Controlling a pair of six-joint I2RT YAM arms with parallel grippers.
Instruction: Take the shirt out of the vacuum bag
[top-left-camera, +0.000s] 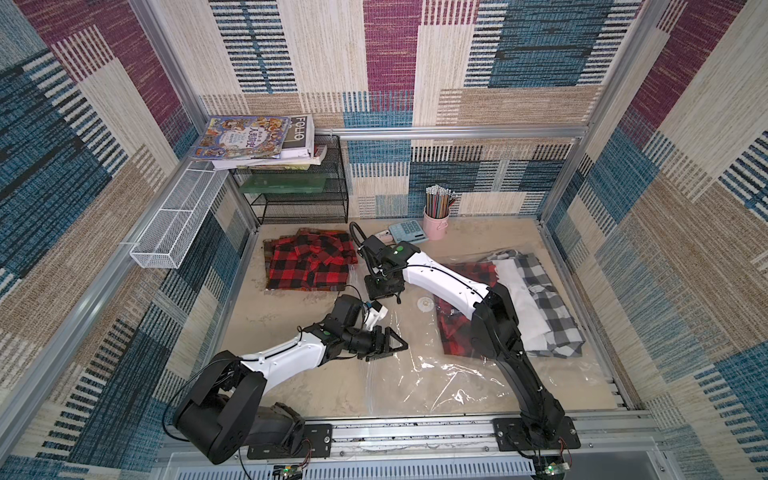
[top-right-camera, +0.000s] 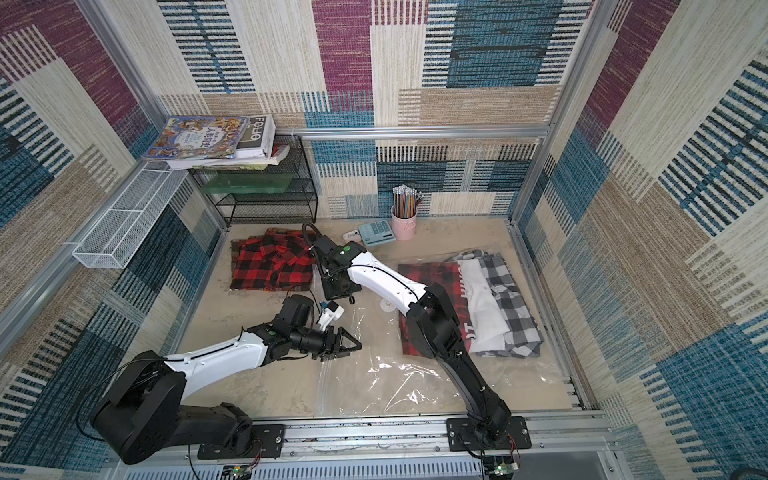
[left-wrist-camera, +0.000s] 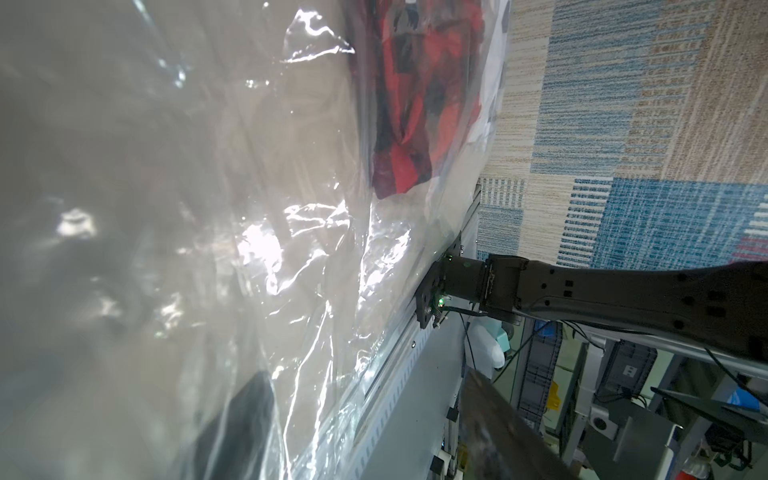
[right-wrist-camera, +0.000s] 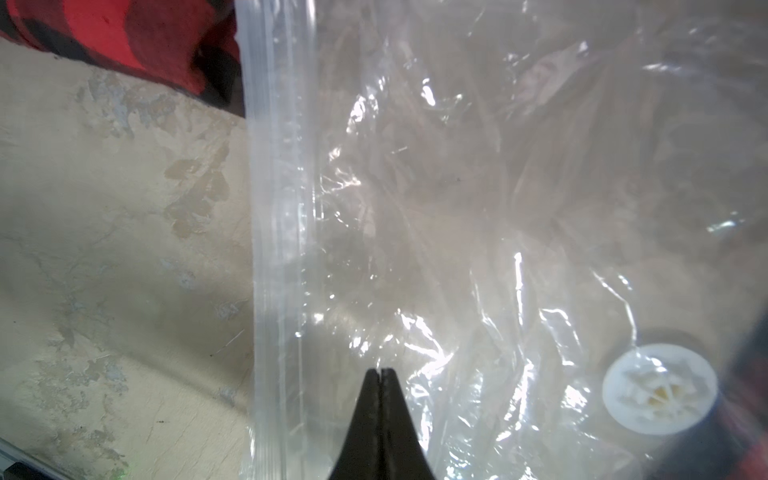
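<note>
The clear vacuum bag (right-wrist-camera: 448, 240) lies across the table, its ribbed opening edge (right-wrist-camera: 280, 240) on the left and a white round valve (right-wrist-camera: 660, 389) in it. Inside, at its right part, are folded red-black plaid (top-left-camera: 456, 332), white (top-left-camera: 524, 308) and grey-white checked cloth (top-left-camera: 564, 328). My right gripper is shut with empty fingertips over the bag, just right of the opening edge; the film lies outside them. Lower down, my left gripper is open at the bag, one finger (left-wrist-camera: 244, 424) seen through the film, the other (left-wrist-camera: 504, 424) clear of it.
Another red-black plaid shirt (top-left-camera: 310, 262) lies at the back left, close to the right gripper. A pink pencil cup (top-left-camera: 436, 225) and a blue calculator (top-left-camera: 408, 232) stand behind. Bare table (top-left-camera: 272, 320) is free at left. The two arms are close together.
</note>
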